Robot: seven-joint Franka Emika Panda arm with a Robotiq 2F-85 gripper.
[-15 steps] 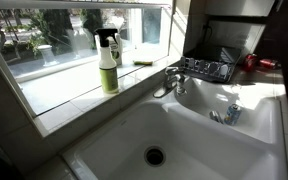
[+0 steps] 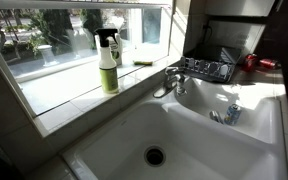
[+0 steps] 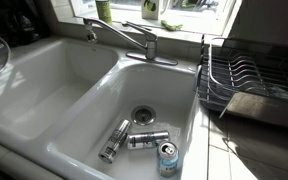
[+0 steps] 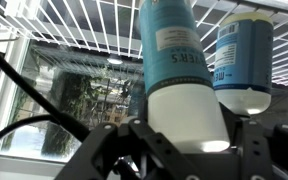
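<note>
In the wrist view my gripper is shut on a container with a blue label (image 4: pixel 174 45) and a broad white end (image 4: pixel 188 112). The fingers' contact with it is mostly hidden behind that white end. A second, similar blue container (image 4: pixel 244 62) is close behind it to the right, near a white wire rack (image 4: pixel 94 22). Neither the arm nor the gripper can be made out in the exterior views.
Several cans, including a blue one (image 3: pixel 168 158), lie or stand in one sink basin (image 3: pixel 169 90); the other basin (image 3: pixel 59 75) looks empty. A dish rack (image 3: pixel 264 75) stands beside the sink. A spray bottle (image 2: pixel 108 65) is on the sill.
</note>
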